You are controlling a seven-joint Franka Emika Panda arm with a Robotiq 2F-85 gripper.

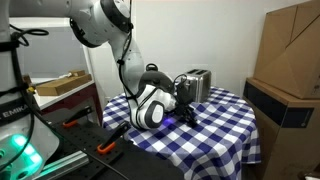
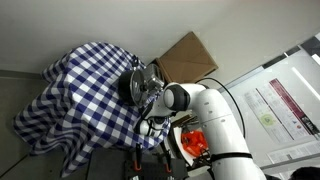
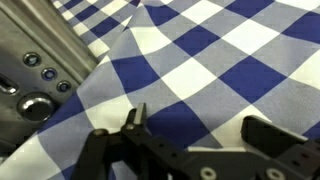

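Note:
A silver toaster stands upright on the blue-and-white checkered cloth. Its metal face, with several small buttons and a round knob, fills the left of the wrist view. My gripper is open just in front of the toaster, fingertips pointing at the cloth. Only bare checkered cloth shows between the fingers, which stand well apart. From exterior view 1, the dark gripper appears low over the table, close to the toaster's near side. The fingertips are too small there to make out contact with the cloth.
Cardboard boxes stand stacked to the right of the table. A dark side surface with orange-marked clamps lies nearest the camera. The cloth's front and right areas are clear.

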